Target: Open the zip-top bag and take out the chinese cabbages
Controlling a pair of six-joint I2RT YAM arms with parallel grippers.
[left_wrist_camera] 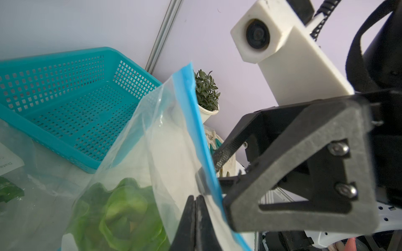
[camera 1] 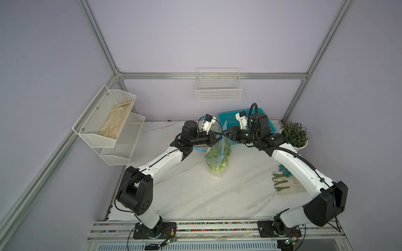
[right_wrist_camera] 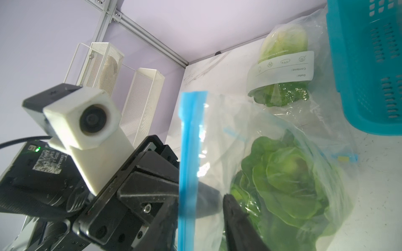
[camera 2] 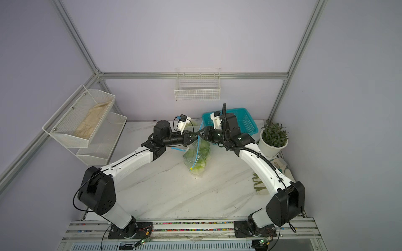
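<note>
A clear zip top bag [camera 1: 217, 157] with a blue zip strip [right_wrist_camera: 189, 167] stands upright on the table. Chinese cabbage shows through its lower part; the left wrist view also shows green leaves [left_wrist_camera: 125, 217] in the bag. My left gripper is shut at the bag's upper part, with thin film running to its fingertips. From the right, my right gripper is open, its fingers on either side of the film and blue strip. The exact contact of its pads with the bag cannot be told.
A second bagged cabbage [right_wrist_camera: 282, 62] with a white label lies behind. The teal basket stands at the back right, close to the bags. A potted plant [camera 2: 274, 134] is at far right. The front of the table is clear.
</note>
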